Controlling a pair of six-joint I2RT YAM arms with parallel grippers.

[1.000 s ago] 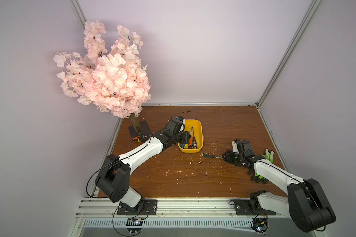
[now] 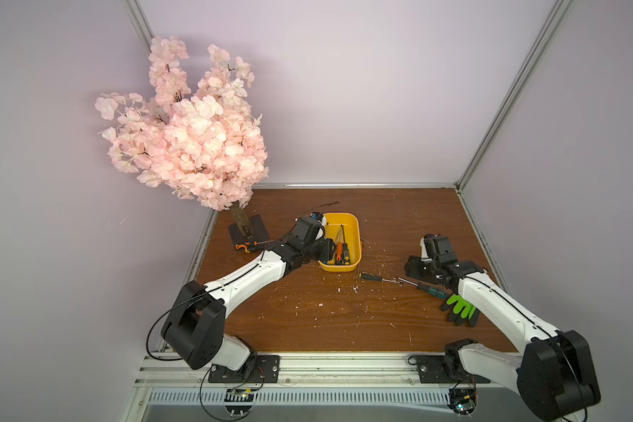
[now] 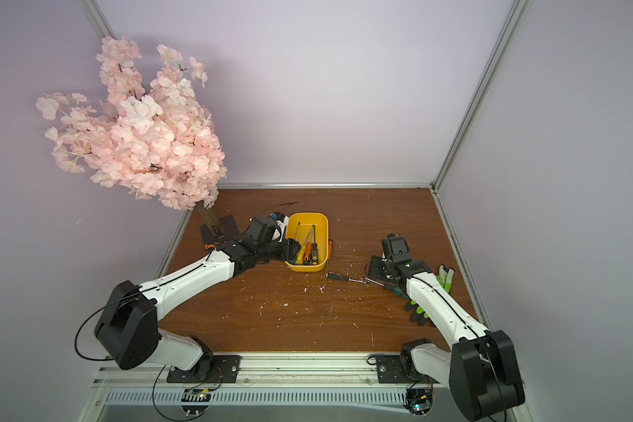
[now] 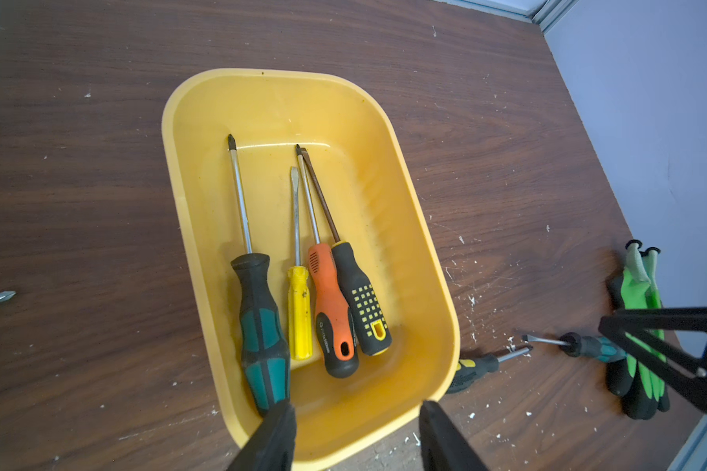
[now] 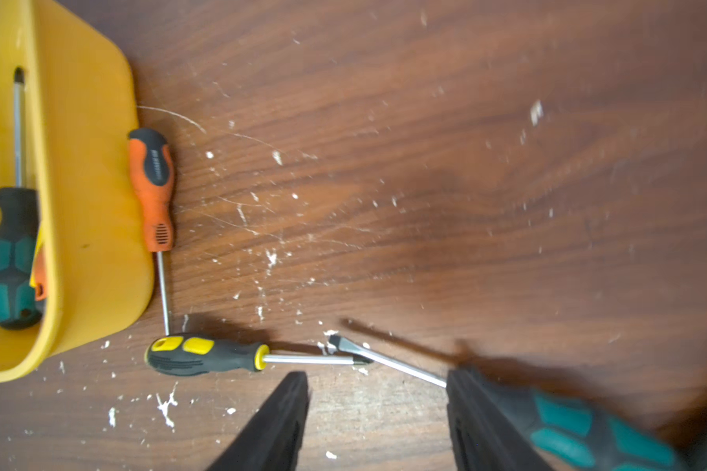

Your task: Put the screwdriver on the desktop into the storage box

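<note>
The yellow storage box [image 4: 176, 180] holds several screwdrivers, including a teal-black one [image 4: 263, 329]. My left gripper hangs over the box's near end, fingers apart, nothing visible between them. On the desktop right of the box lie an orange screwdriver [image 5: 151, 184], a yellow-black screwdriver [image 5: 204, 353] and a teal-black screwdriver [image 5: 565, 424]. My right gripper is open above the latter two, their shafts seen beyond its fingertips.
Green-black gloves [image 2: 460, 309] lie at the desk's right. A flower tree [image 2: 190, 140] stands at the back left, with a tool [image 2: 247, 246] by its base. The front middle is mostly clear apart from scraps.
My right arm has risen and moved slightly right and back, exposing the teal-black screwdriver on the desk. The left arm has shifted slightly left.
</note>
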